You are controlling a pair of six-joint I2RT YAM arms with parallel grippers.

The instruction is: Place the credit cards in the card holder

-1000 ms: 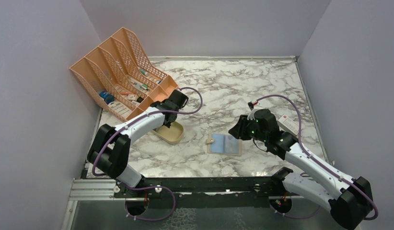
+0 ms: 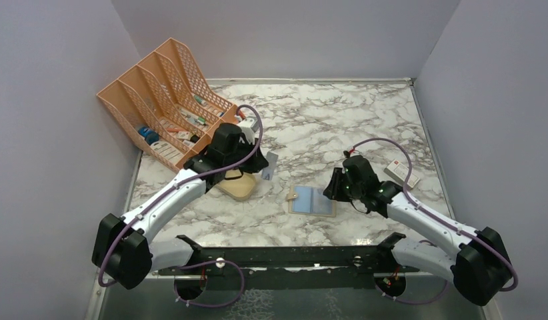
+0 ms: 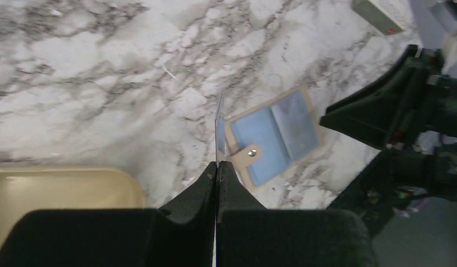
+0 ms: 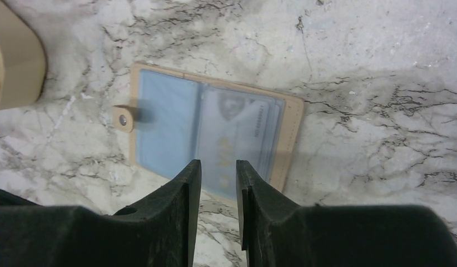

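A thin greyish card (image 2: 270, 167) is pinched in my left gripper, which is shut on its edge above the table. In the left wrist view the card (image 3: 220, 127) shows nearly edge-on, rising from the fingertips. The card holder (image 2: 302, 201) lies unfolded on the marble, blue inside with a clear pocket (image 4: 237, 139) on its right half and a beige snap tab (image 4: 124, 118) at its left. Faint card outlines show under the clear plastic. My right gripper hovers at the holder's right edge, its fingers part open with nothing between them.
A beige tray (image 2: 241, 186) stands below the left arm, left of the holder. An orange rack (image 2: 166, 77) with several tubes and bottles fills the back left. A small white box (image 2: 402, 173) rests at right. The back middle of the table is bare.
My left gripper has come up out of the tray and swung right, bringing the card into view. The right gripper has shifted slightly right and nearer to the holder.
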